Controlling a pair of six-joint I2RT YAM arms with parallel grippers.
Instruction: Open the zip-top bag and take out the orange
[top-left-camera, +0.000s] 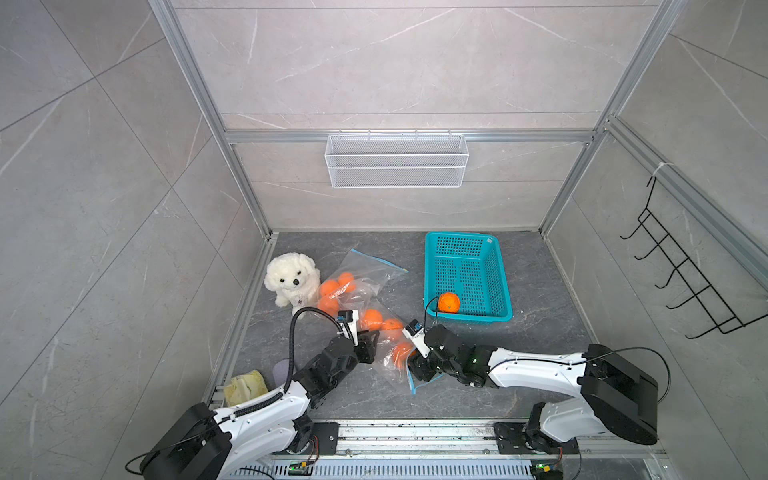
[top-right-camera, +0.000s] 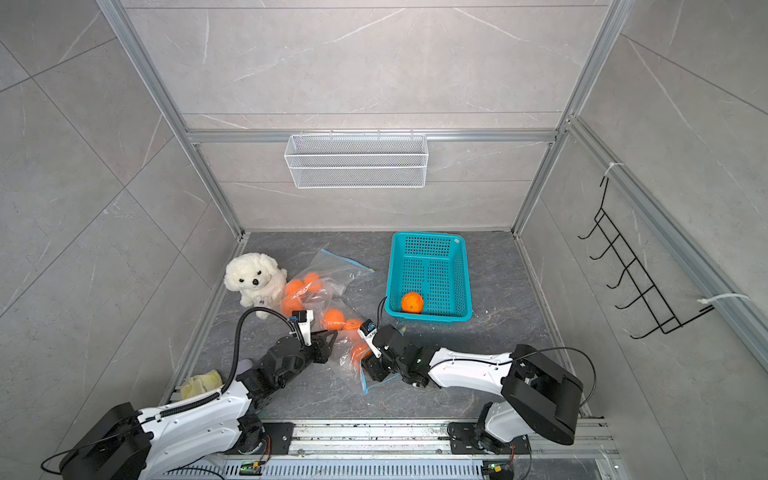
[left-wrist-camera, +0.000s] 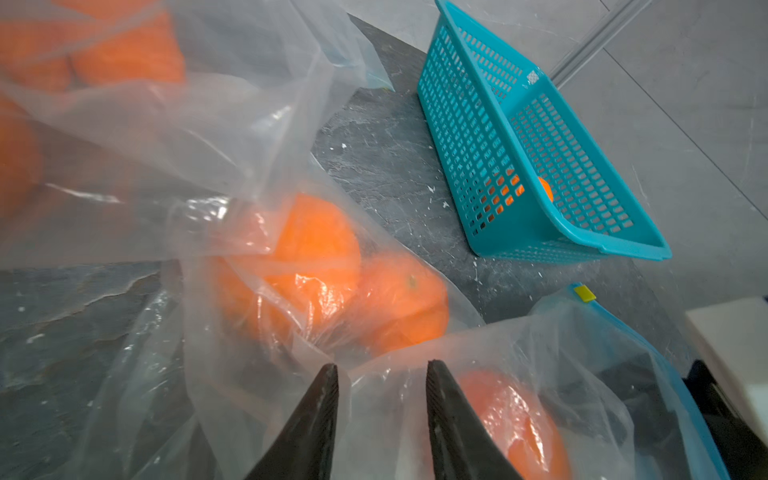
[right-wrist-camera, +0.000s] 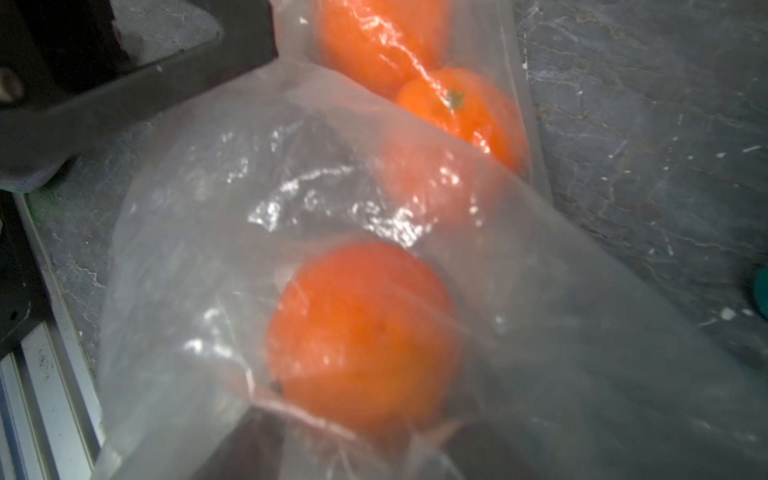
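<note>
A clear zip bag (left-wrist-camera: 240, 376) with several oranges lies on the table between the arms. In the left wrist view my left gripper stands open against its plastic, nothing held. One orange (right-wrist-camera: 364, 336) sits near the bag's mouth, behind clear film in the right wrist view, right in front of my right gripper. Two more oranges (left-wrist-camera: 320, 248) rest deeper in this bag. My right gripper (top-left-camera: 417, 369) is by the blue-edged mouth end. Its dark fingers (right-wrist-camera: 248, 448) show faintly through the plastic, partly apart; whether they touch the orange is unclear.
A second clear bag (top-left-camera: 368, 276) of oranges lies behind, beside a white plush dog (top-left-camera: 293, 278). The teal basket (top-left-camera: 504, 292) at the back right holds one orange (top-left-camera: 449, 302). Yellow and purple items lie at the front left. Free table is at the right.
</note>
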